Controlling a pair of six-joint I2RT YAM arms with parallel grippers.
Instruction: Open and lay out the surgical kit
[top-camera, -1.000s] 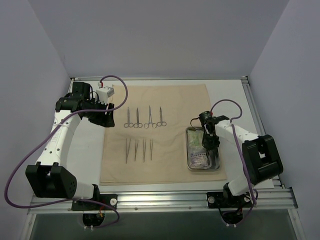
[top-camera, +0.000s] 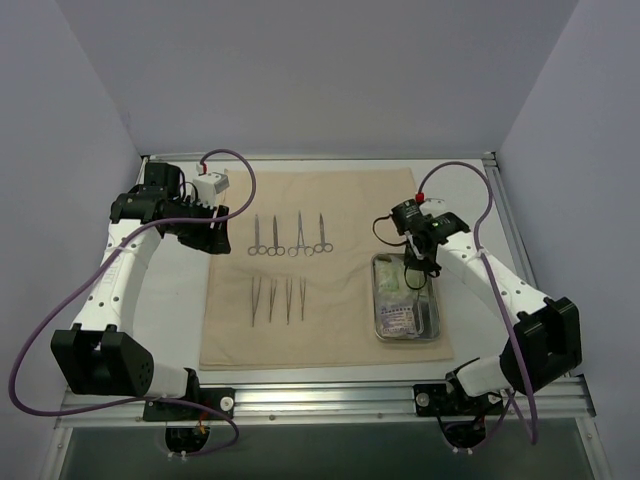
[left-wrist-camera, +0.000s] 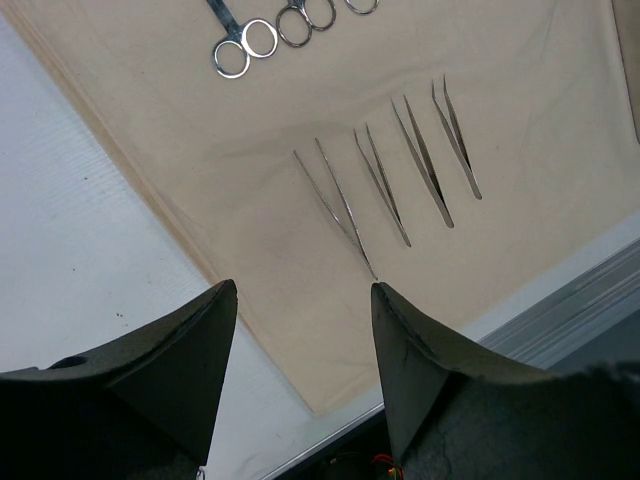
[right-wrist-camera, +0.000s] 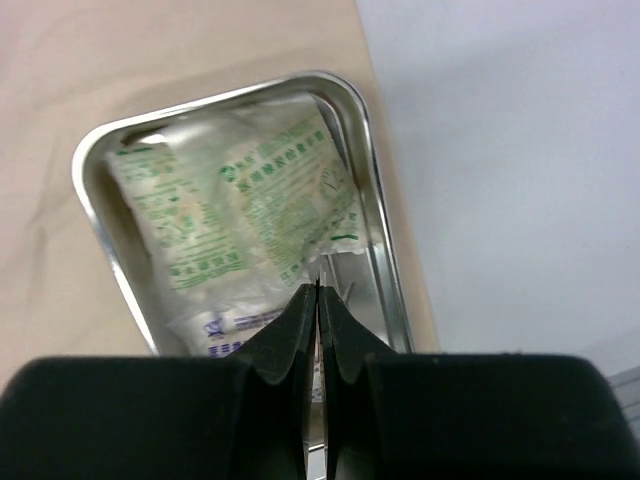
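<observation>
Only partly visible, a slim metal instrument (right-wrist-camera: 349, 291) with two thin tips, tweezers-like, is gripped by my right gripper, whose fingers are shut on it. That gripper hangs over the metal tray (right-wrist-camera: 377, 196). Inside the tray lie clear glove packets with green print (right-wrist-camera: 285, 185) and a packet with purple print (right-wrist-camera: 228, 330). On the cloth's left, in the left wrist view, several tweezers (left-wrist-camera: 350, 226) lie in a row below ring-handled instruments (left-wrist-camera: 233, 47). My left gripper stays open and empty above the cloth's left edge.
A beige cloth (top-camera: 345, 340) covers most of the white table (top-camera: 180, 300). Bare cloth remains between the tweezers row and the tray. Purple cables (top-camera: 470, 180) arch over both arms. Metal rails (top-camera: 330, 395) run along the front edge.
My right gripper has risen from the tray. The left arm is nearly still.
</observation>
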